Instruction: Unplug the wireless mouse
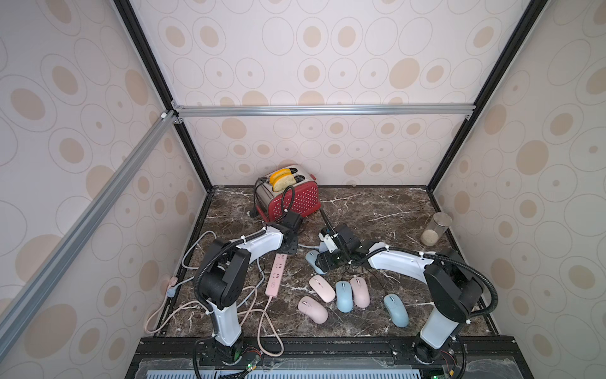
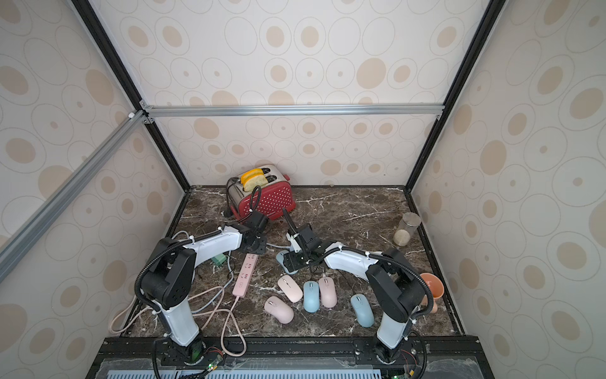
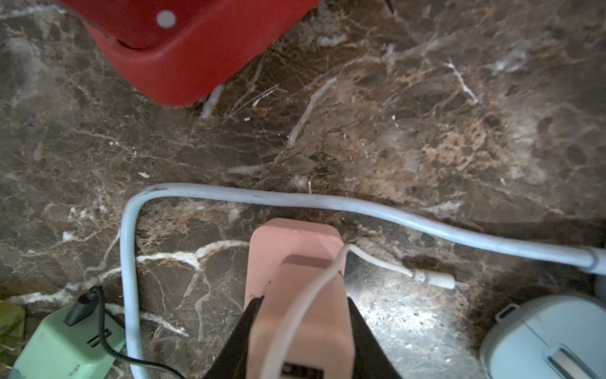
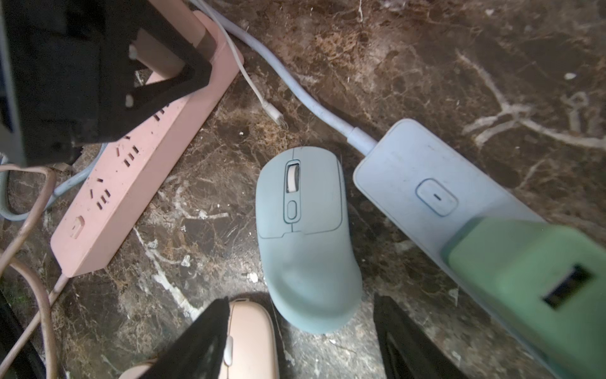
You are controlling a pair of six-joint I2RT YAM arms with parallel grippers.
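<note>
A pink power strip point(image 4: 145, 170) lies left of centre. At its far end, my left gripper is shut on a pink plug adapter point(image 3: 300, 290), with a white cable lying over it; the cable's free connector point(image 3: 434, 278) rests beside it. A light blue mouse point(image 4: 308, 265) lies between that strip and a blue power strip point(image 4: 404, 183) carrying a green adapter point(image 4: 536, 278). My right gripper hovers over the mouse's rear end, open, nothing between its fingers.
Several more mice point(image 1: 344, 297) lie at the front. A red toaster point(image 1: 293, 199) stands at the back, a glass jar point(image 1: 435, 228) at the right, a green adapter point(image 3: 69, 341) at left. The back right of the table is clear.
</note>
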